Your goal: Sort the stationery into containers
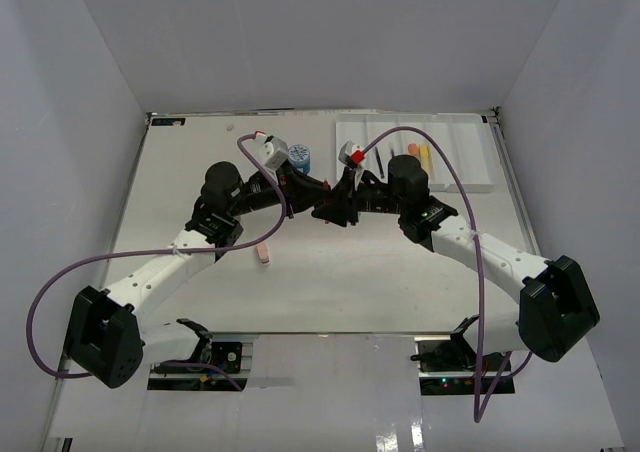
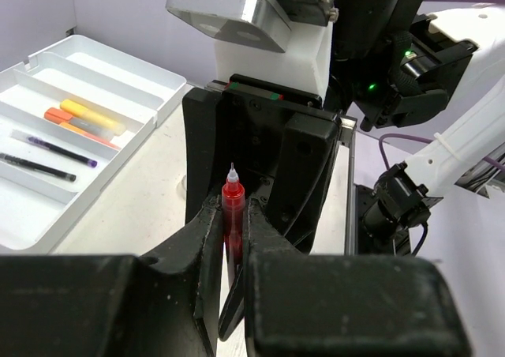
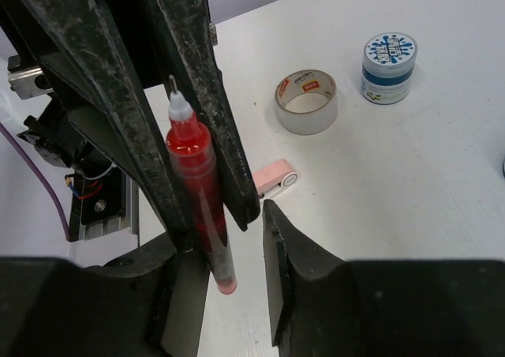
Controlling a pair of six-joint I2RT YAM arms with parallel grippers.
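Observation:
A red-tipped pen [image 3: 207, 195] stands roughly upright in the air, with my left gripper shut on it. My right gripper reaches round the pen's lower part from the right. Its fingers stand apart, the pen in the gap between them, nearer the left finger in the right wrist view. Whether they touch the pen I cannot tell. In the top view the pen is mostly hidden by the grippers. At the back right lies a white compartment tray [image 1: 466, 142] holding an orange marker, a yellow marker [image 2: 93, 115] and dark pens [image 2: 36, 167].
On the table's left part lie a pink stapler-like item [image 1: 262, 253], a blue-lidded jar [image 1: 299, 157] and a tape roll [image 3: 307, 122]. The front middle of the table is clear. Both grippers are very close together.

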